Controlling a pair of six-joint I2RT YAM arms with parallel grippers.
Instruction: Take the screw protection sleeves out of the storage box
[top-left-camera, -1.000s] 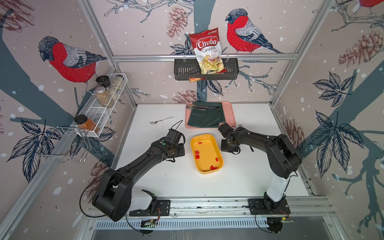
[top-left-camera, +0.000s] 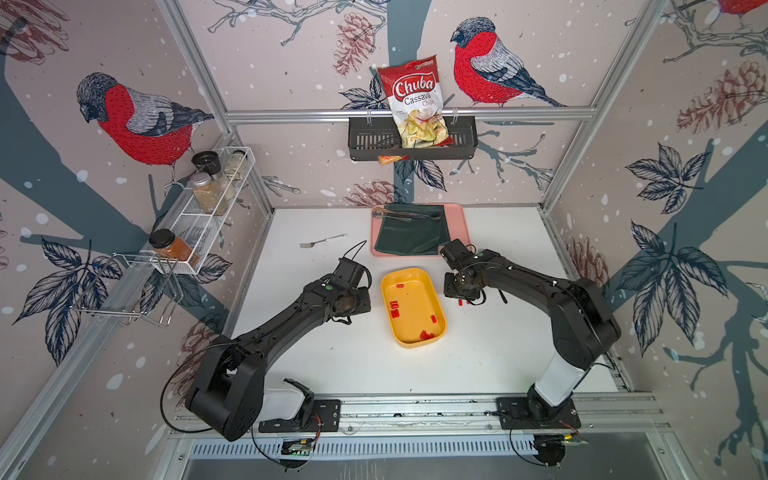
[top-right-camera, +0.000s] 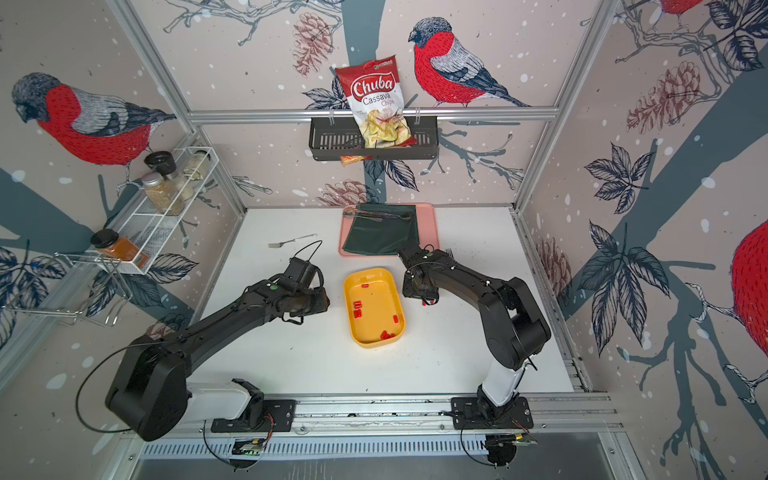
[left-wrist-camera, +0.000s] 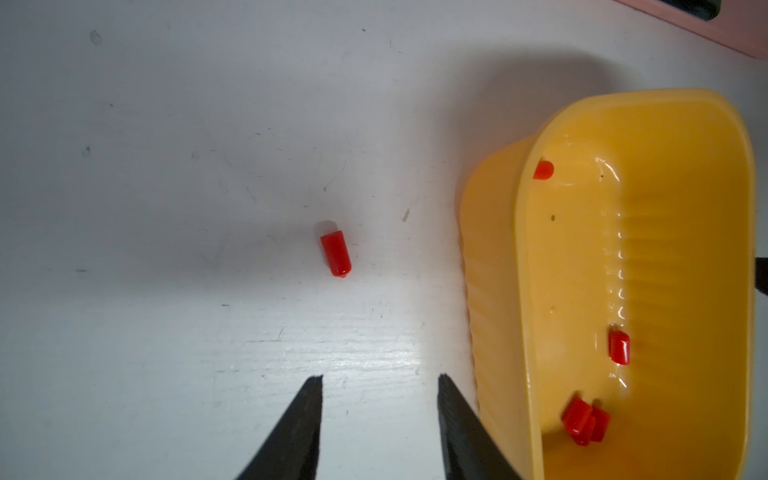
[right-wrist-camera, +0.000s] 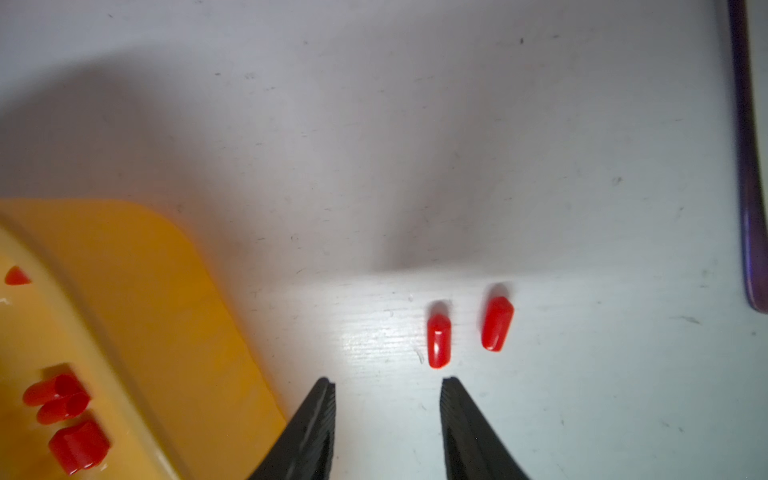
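Note:
Several red sleeves (left-wrist-camera: 619, 346) lie in the yellow storage box (top-left-camera: 387, 308), in small groups along its left side and toward its near end. To the left of the box, one red sleeve (left-wrist-camera: 336, 254) rests on the white table ahead of my left gripper, whose fingers stand apart with only bare table between them. On the box's right, two sleeves (right-wrist-camera: 439, 341) lie side by side on the table. My right gripper is open just short of this pair, nothing between its fingers.
A pink tray (top-left-camera: 456, 232) with a dark cloth sits behind the box. A fork (top-left-camera: 323, 241) lies at the back left, and a purple-handled utensil (right-wrist-camera: 748, 160) lies right of the sleeves. The front of the table is clear.
My right arm has shifted slightly to the right, and red sleeves now show on the table below its gripper. The left arm and the box look unmoved.

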